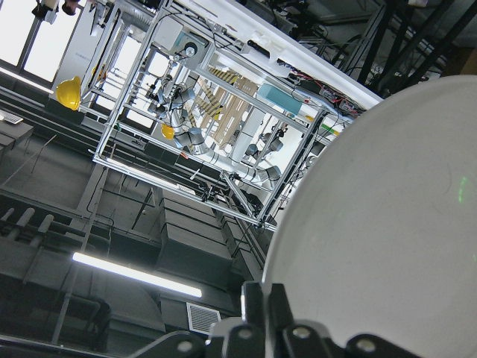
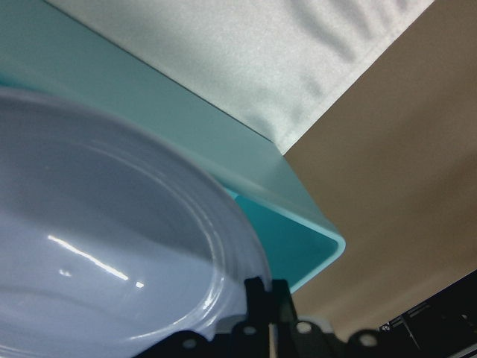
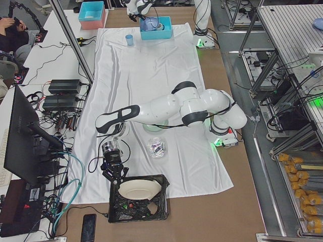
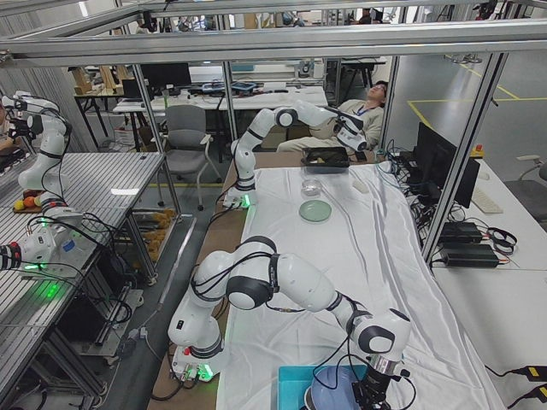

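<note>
A cream oval plate (image 3: 139, 188) is tilted over the black crate (image 3: 138, 216), its rim between the fingers of my left gripper (image 3: 118, 179), which is shut on it; its pale face fills much of the left wrist view (image 1: 380, 216). At the other end, a blue plate (image 2: 112, 209) sits over the turquoise bin (image 4: 291, 384), its rim held in my right gripper, which appears shut on it.
A green plate (image 4: 314, 211), a crumpled clear item (image 3: 156, 147) and a blue cup (image 3: 129, 40) rest on the white cloth. The cloth's middle is mostly clear. A monitor (image 3: 22, 141) and cables line one side.
</note>
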